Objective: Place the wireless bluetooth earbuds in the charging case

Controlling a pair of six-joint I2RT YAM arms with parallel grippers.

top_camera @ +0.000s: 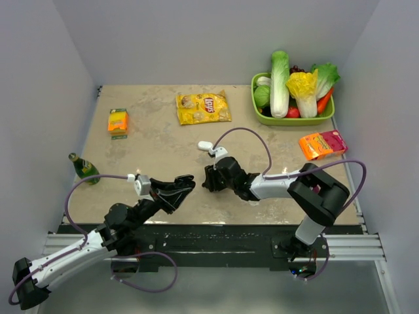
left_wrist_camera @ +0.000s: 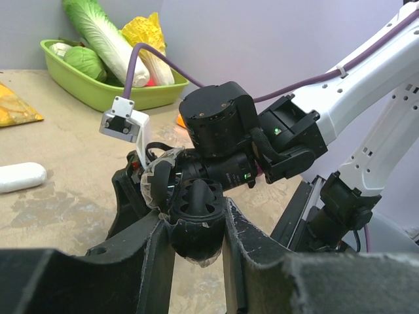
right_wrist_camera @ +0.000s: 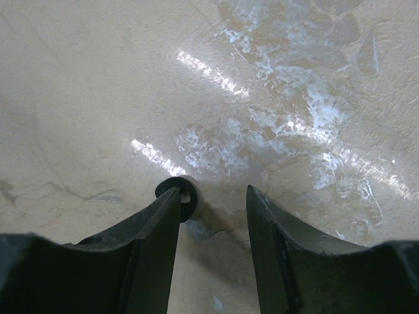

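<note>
My left gripper [top_camera: 182, 190] hangs over the table's front left, shut on the black charging case [left_wrist_camera: 196, 222], whose lid stands up in the left wrist view. A small black earbud [right_wrist_camera: 183, 206] lies on the table in the right wrist view, beside the left finger of my right gripper. That gripper is open and low over the table, its fingers either side of the spot just right of the earbud. A white oblong object [top_camera: 205, 145], possibly another case, lies behind the right gripper.
A chips bag [top_camera: 203, 108], a green basket of vegetables [top_camera: 263, 119], snack boxes [top_camera: 317, 145] and a green bottle [top_camera: 82, 167] stand around the edges. The middle left of the table is clear.
</note>
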